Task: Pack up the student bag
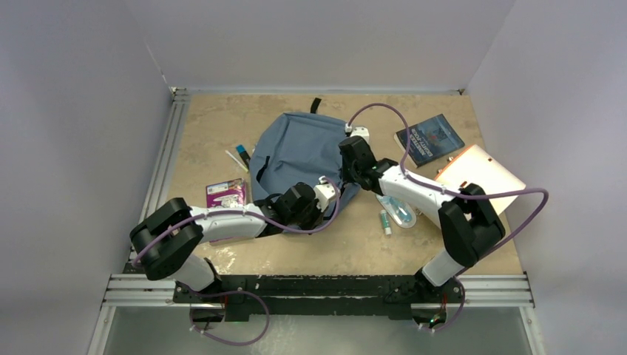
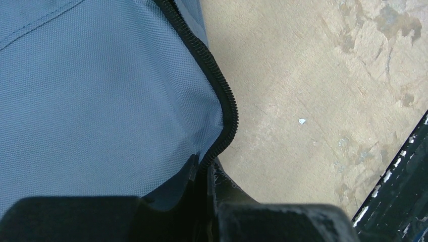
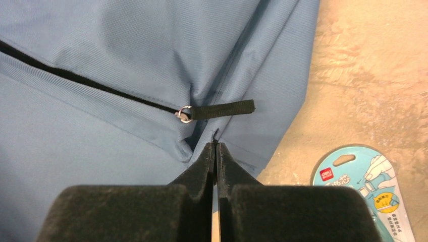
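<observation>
The blue-grey bag (image 1: 296,140) lies flat at the middle of the table. My left gripper is shut on the black zipper edge (image 2: 227,116) at the bag's near side. My right gripper is shut over the bag's right part, just below a zipper pull (image 3: 222,109) with a metal ring; I see nothing clearly held between its fingers. A teal correction-tape pack (image 3: 353,171) lies beside the bag on the right.
A dark book (image 1: 429,139) and white board (image 1: 480,174) lie right. A glue stick (image 1: 385,222) lies near the pack. A pink book (image 1: 222,192) and pens (image 1: 240,157) lie left. The front middle is mostly clear.
</observation>
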